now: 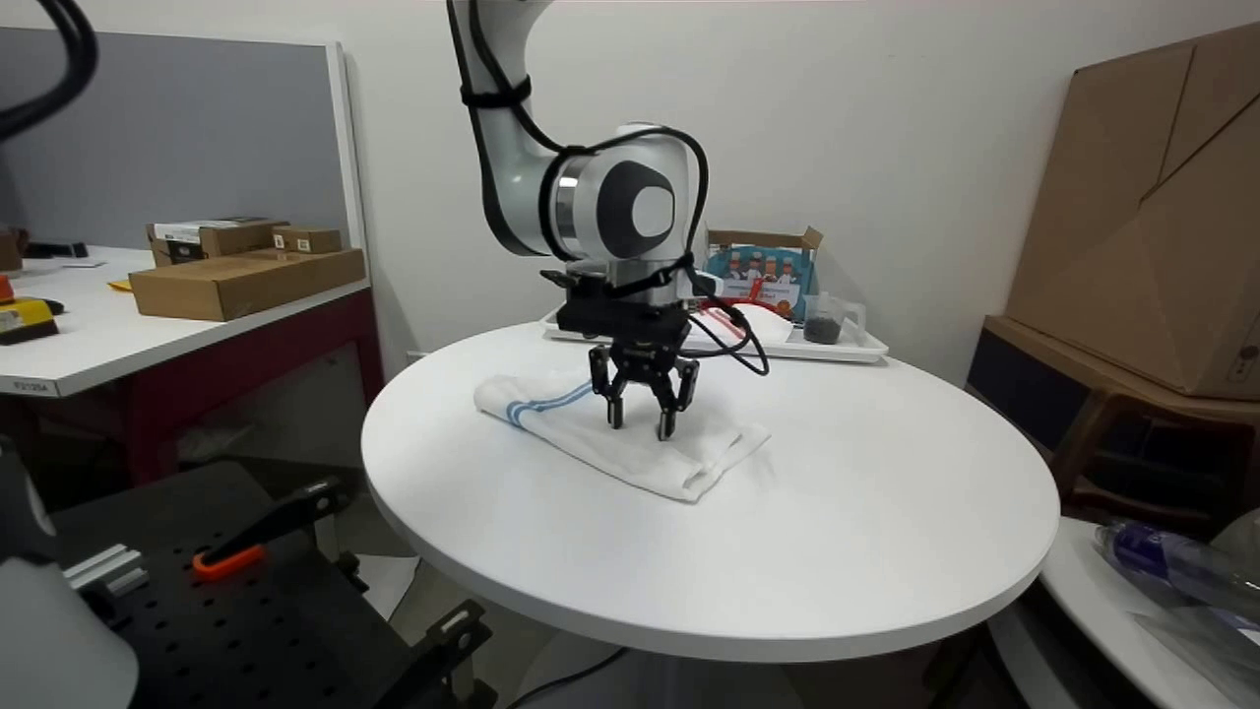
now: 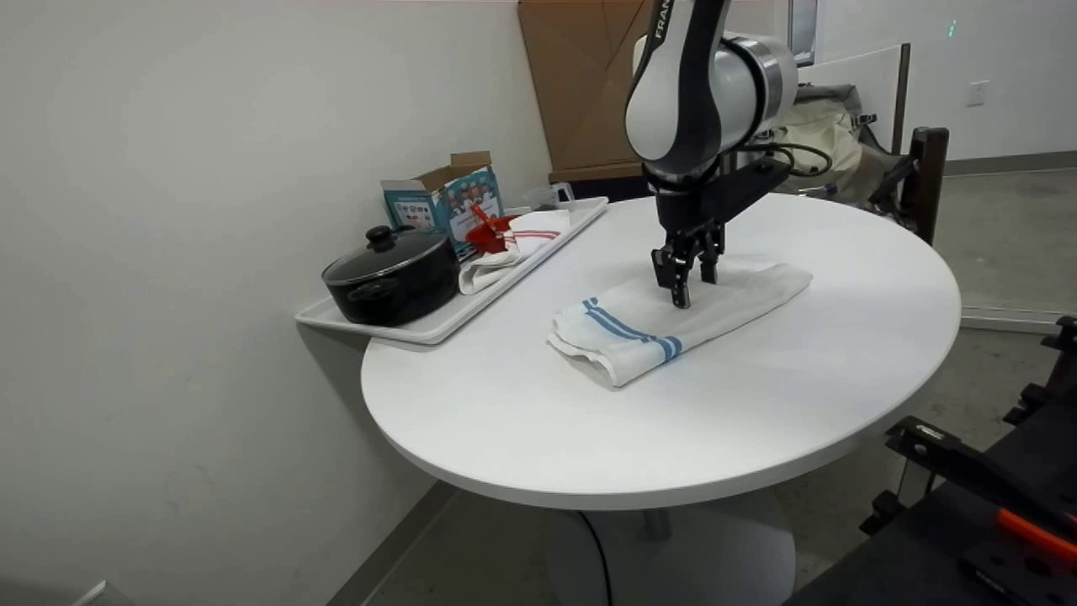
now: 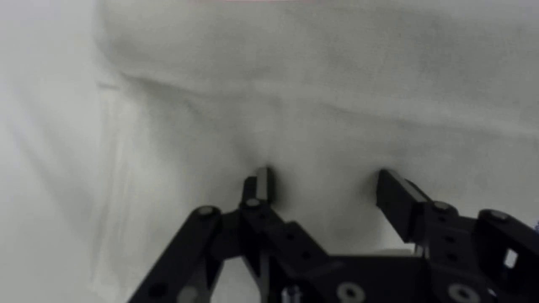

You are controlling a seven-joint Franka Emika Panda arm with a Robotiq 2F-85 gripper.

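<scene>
A folded white towel with blue stripes (image 1: 567, 416) lies flat on the round white table (image 1: 827, 532). In exterior view 2 its striped end (image 2: 616, 338) faces the near left. My gripper (image 1: 641, 427) points straight down over the towel's middle, its fingertips at or very close to the cloth. Seen from the wrist, the gripper has its two fingers apart, with flat towel (image 3: 323, 136) below and between them. No pinched fold shows between the fingers. Whether the tips press on the cloth is hard to tell.
Along the table's back edge, a white tray (image 2: 454, 321) carries a black lidded pot (image 2: 394, 278), an open blue box (image 2: 469, 202), a red item (image 2: 489, 234) and folded cloths. The table's front and right are bare.
</scene>
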